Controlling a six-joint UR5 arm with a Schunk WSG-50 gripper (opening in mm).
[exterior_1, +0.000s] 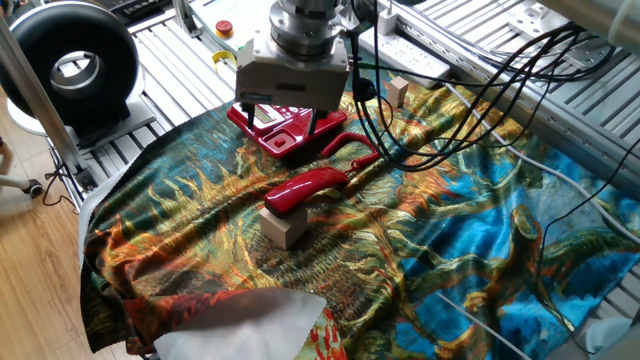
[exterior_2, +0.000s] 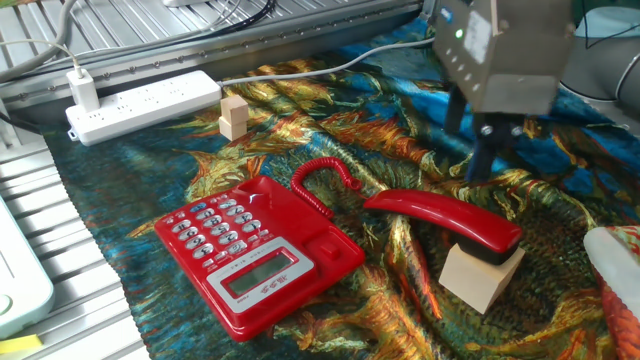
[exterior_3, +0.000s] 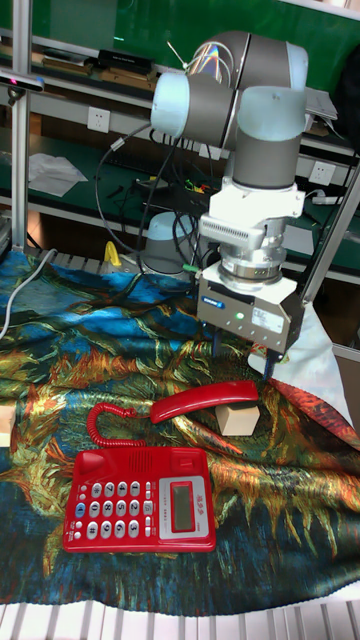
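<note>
A red telephone handset (exterior_2: 440, 212) lies with one end propped on a wooden block (exterior_2: 478, 278); its coiled cord (exterior_2: 318, 180) runs back to the red phone base (exterior_2: 335, 248). The base lies flat, keypad and display facing up, its cradle empty. My gripper (exterior_3: 243, 365) hangs above the cloth on the far side of the handset in exterior view 3, pointing down. Its two dark fingers stand apart with nothing between them, clear of the handset. In exterior view 1 the gripper body (exterior_1: 292, 82) partly covers the phone base.
Small wooden blocks (exterior_2: 233, 118) stand by a white power strip (exterior_2: 150, 105). A patterned, wrinkled cloth (exterior_1: 200, 240) covers the table. Black cables (exterior_1: 470, 130) loop down beside the arm. Open cloth lies right of the handset in exterior view 1.
</note>
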